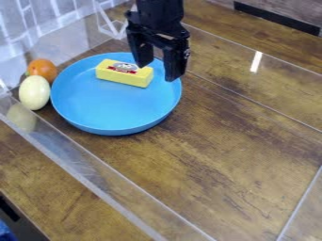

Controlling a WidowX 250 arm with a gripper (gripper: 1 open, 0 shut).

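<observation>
My black gripper (pixel 157 56) hangs at the upper middle, over the back right rim of a round blue plate (pixel 111 108). A yellow block (pixel 127 78) with a red and white patch lies on the plate, just left of the gripper. The fingertips are dark and large, and they are open.
An orange round object (pixel 43 69) and a pale yellow egg (pixel 34 91) sit left of the plate, near a clear strip along the table's left side. The wooden table (pixel 227 160) is bare to the right and in front.
</observation>
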